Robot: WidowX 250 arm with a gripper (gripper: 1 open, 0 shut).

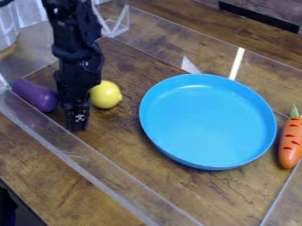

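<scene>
My black gripper (73,113) is lowered at the left of the workspace, between a purple eggplant (37,95) on its left and a yellow round object (105,94) on its right, open by what little shows of its dark fingers. The yellow object sits just beside the gripper, partly behind it. The eggplant lies against the clear barrier.
A large blue plate (207,120) fills the centre right. An orange carrot (290,141) lies at the far right. Clear low walls border the wooden table (141,190); bare wood shows behind and in front of the plate.
</scene>
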